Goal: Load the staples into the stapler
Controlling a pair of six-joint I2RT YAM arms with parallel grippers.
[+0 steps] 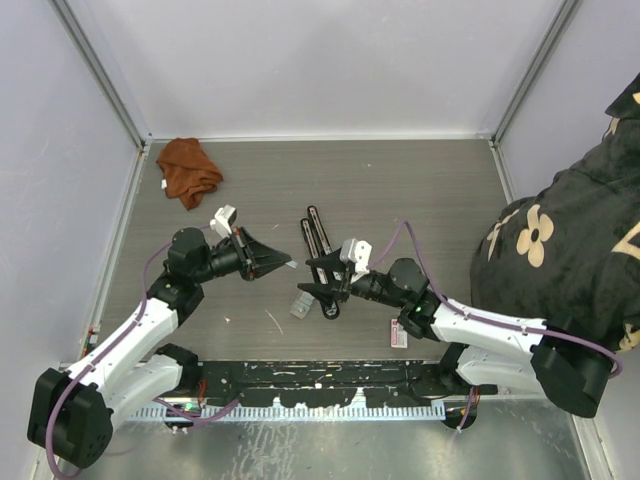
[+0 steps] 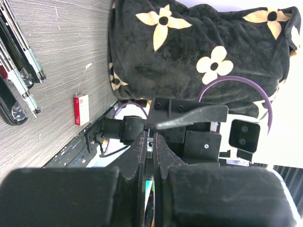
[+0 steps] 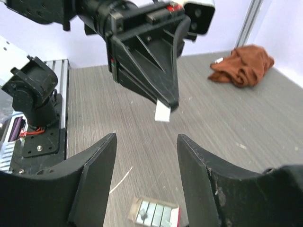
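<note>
A small pale staple strip [image 3: 162,112] sticks out from the tip of my left gripper [image 1: 286,261], which is shut on it over the left middle of the table. To its right, my right gripper [image 1: 306,276] is open; in the right wrist view an empty gap shows between its fingers. Two long black stapler bodies with silvery rails [image 1: 308,240] lie side by side, partly covered by the right gripper in the top view. In the left wrist view their rail ends [image 2: 34,105] appear at the left. An open box of staples [image 1: 303,304] sits just left of them.
A red-and-white box [image 1: 399,333] lies near the front edge, right of centre. The brown cloth [image 1: 188,171] is at the back left, and a dark flowered cloth [image 1: 550,225] covers the right side. The table's back half is mostly clear.
</note>
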